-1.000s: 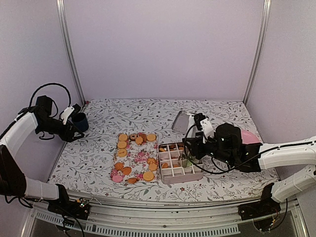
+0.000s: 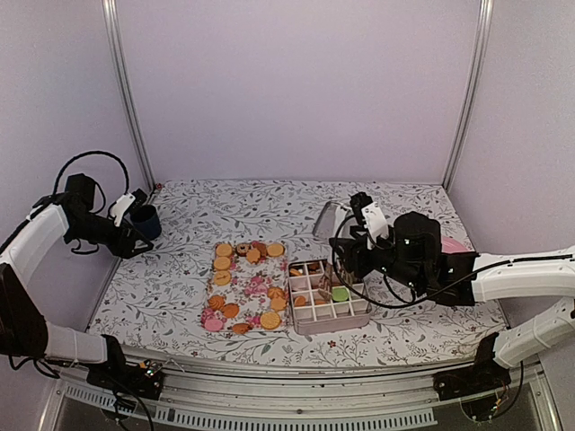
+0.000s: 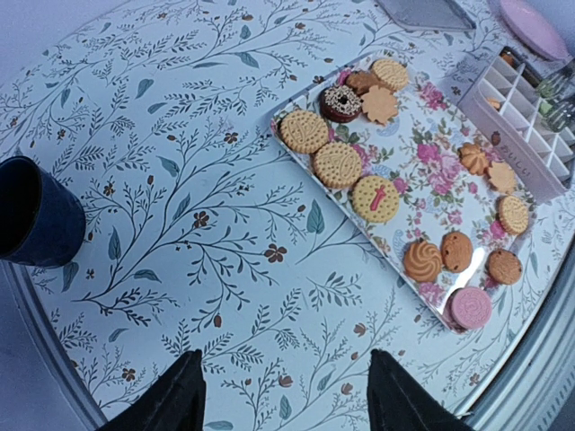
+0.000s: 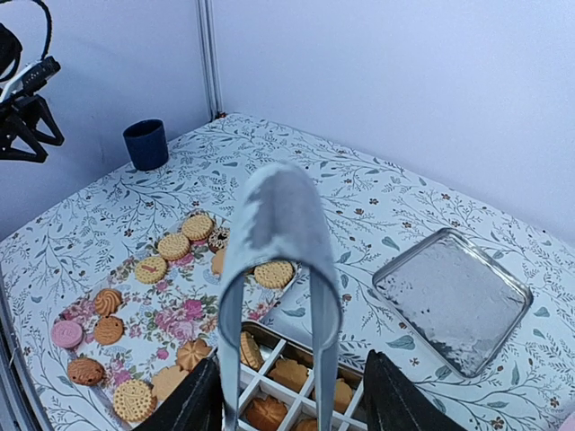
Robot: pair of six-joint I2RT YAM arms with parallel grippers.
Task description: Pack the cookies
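Note:
The floral tray (image 2: 243,289) (image 3: 422,180) holds several round, flower and ring cookies. Right of it stands the compartment box (image 2: 328,319) (image 3: 521,135), with cookies in some cells. My right gripper (image 2: 346,251) is open above the box; in the right wrist view a tall white tool-like piece (image 4: 278,229) stands between its fingers, and cookies show in the cells below. My left gripper (image 2: 130,241) is open and empty over the left part of the table, near the dark blue cup (image 2: 145,221) (image 3: 54,215).
A metal tray (image 4: 449,296) lies behind the box, with a pink plate (image 2: 454,244) at the right. The back and left-middle of the table are clear. Walls border the sides and back.
My right gripper has risen a little above the box. The left arm has not moved.

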